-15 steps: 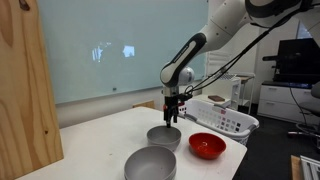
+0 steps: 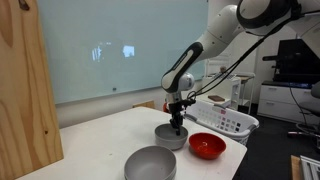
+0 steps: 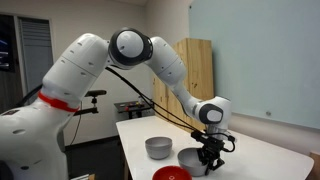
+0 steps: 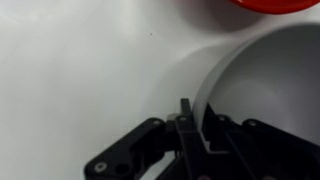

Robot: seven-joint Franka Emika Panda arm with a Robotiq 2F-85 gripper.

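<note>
A grey bowl (image 2: 166, 140) stands upright on the white table beside a red bowl (image 2: 207, 146). My gripper points down at this grey bowl's rim, its fingers partly open. In the wrist view the rim of the grey bowl (image 4: 270, 85) runs between the two fingertips, one on each side of the wall. Whether the pads touch the wall is too blurred to tell. A second grey bowl (image 2: 150, 164) sits closer to the camera in exterior view 1, apart from the gripper.
Behind the red bowl is a white laundry basket (image 2: 225, 121). A wooden panel (image 2: 30, 85) rises at the left of exterior view 1. The table's left part (image 2: 90, 150) is bare.
The gripper has come down from just above the grey bowl to its rim. The grey bowl at the gripper has shifted slightly towards the red bowl; the other bowls have stayed where they were.
</note>
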